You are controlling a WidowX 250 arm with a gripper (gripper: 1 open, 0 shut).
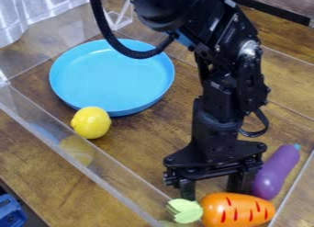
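My black gripper (211,183) is low at the lower right, its fingers open and partly hidden behind an orange toy carrot (237,209) with a pale green top (185,210). A purple toy eggplant (276,171) lies just to the right of the gripper. A yellow lemon (91,122) sits on the wooden surface at the left, below a blue plate (110,77).
A clear plastic wall runs diagonally along the lower left, with a blue object (7,210) beyond it. Bare wood (135,148) lies between the lemon and the gripper.
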